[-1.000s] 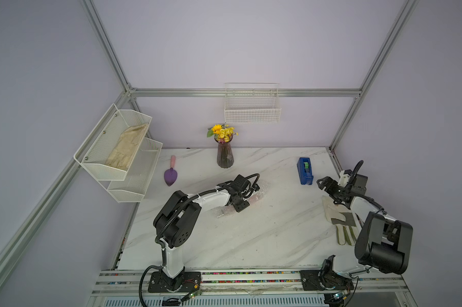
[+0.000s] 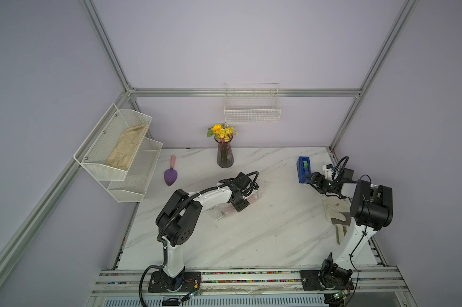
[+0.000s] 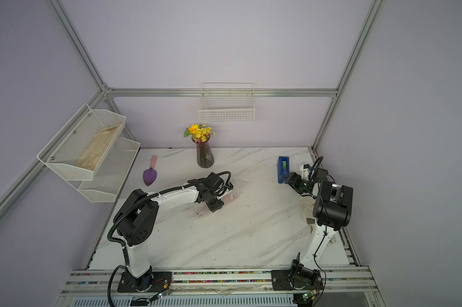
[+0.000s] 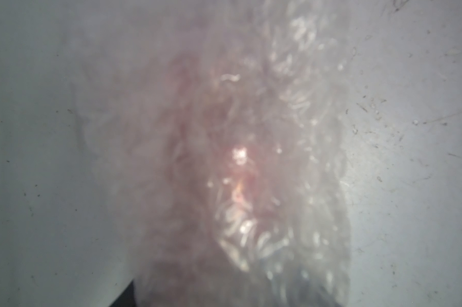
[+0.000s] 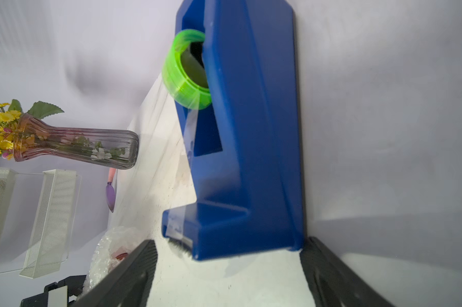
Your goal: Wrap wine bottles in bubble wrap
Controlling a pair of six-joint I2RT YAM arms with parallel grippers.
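Observation:
A bundle of clear bubble wrap [image 2: 230, 208] with something pinkish-red inside, its shape blurred, lies at mid-table. My left gripper [image 2: 242, 199] is shut on it from above; up close the wrap [image 4: 231, 153] fills the left wrist view and covers most of the fingers. At the right stands a blue tape dispenser [image 5: 251, 168] holding a green roll [image 5: 187, 71], with a strip of clear tape running to its front edge. My right gripper is open at the dispenser's front end, one finger [image 5: 133, 273] on each side of that end, a gap showing on the left.
A vase of yellow flowers [image 2: 224, 153] and a purple trowel [image 2: 170, 175] stand towards the back. Work gloves [image 2: 338, 215] lie below the right arm. White shelves [image 2: 123, 153] hang at the left. The front middle of the table is clear.
My right gripper has moved left to the dispenser's front end, and the dispenser has shifted very slightly. The left arm has barely moved and stays on the bundle.

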